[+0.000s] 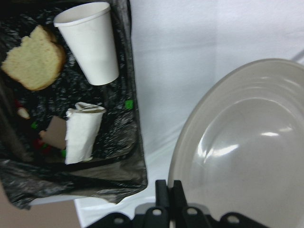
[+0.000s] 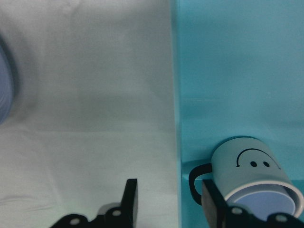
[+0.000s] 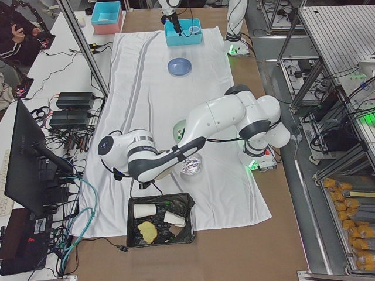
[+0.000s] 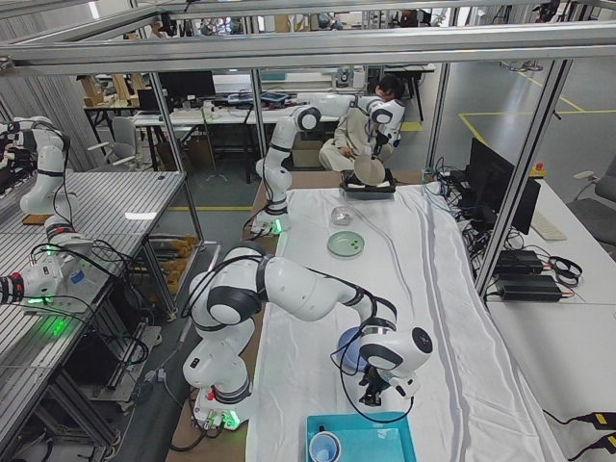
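A pale round plate [image 1: 242,137] is held upright-to-tilted by my left gripper, shut on its rim, beside a black bag-lined bin [image 3: 132,228]. In the bin lie a white paper cup [image 1: 88,45], a bread slice [image 1: 35,61], a crumpled white paper [image 1: 83,133] and small scraps. My right gripper stands open over the edge of a blue bin [image 2: 237,80], which holds a smiley mug [image 2: 244,166] standing upright, its black handle beside one finger.
A blue plate [image 3: 179,66], a green plate [image 4: 346,243] and a crumpled foil item [image 3: 191,165] rest on the white cloth. Bare cloth surrounds them. Monitors and cables line one side.
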